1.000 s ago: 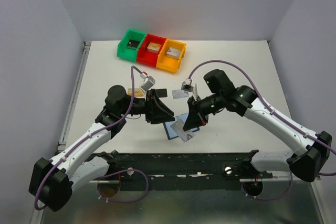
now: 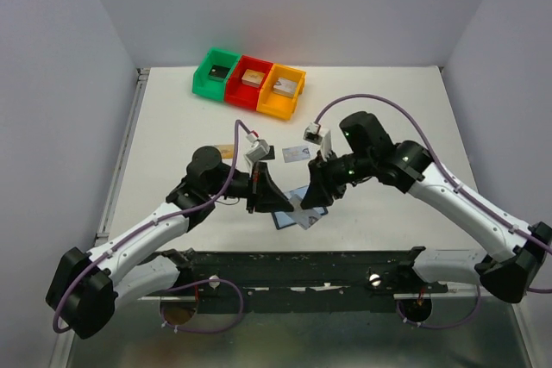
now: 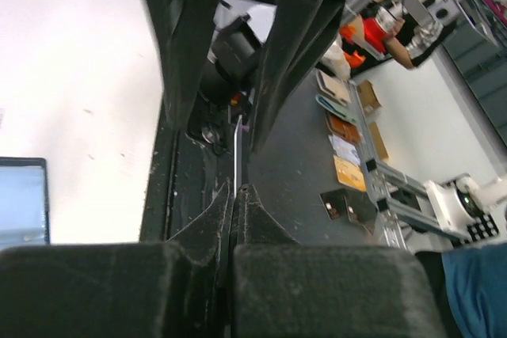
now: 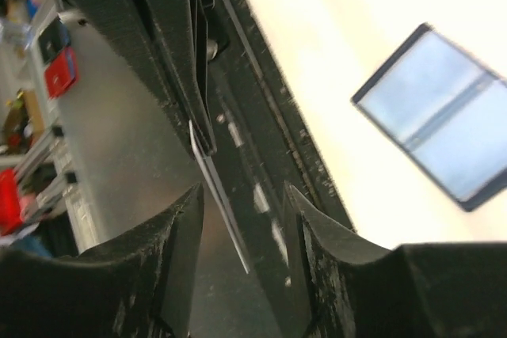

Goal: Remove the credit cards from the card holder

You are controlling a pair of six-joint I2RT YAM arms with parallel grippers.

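A thin grey card (image 2: 302,214) is up off the table between my two grippers, seen edge-on in both wrist views. My left gripper is shut on one end of this card. The right gripper stands part open, its fingers (image 4: 181,231) on either side of the card with gaps showing. On the table below lies the blue card holder (image 4: 424,100), spread flat with dark edges; the arms partly cover it from above. Farther back on the table rest a silver card (image 2: 296,153), a black card (image 2: 268,153) and an orange card (image 2: 226,151).
Green (image 2: 203,87), red (image 2: 235,95) and yellow (image 2: 278,106) bins stand at the back, each with something in it. The white table (image 2: 379,92) is clear at the back right. Its front edge is close to the grippers.
My left gripper has come right and toward the front, up to the card, and is now shut on it. The right gripper has opened from its hold on the card.
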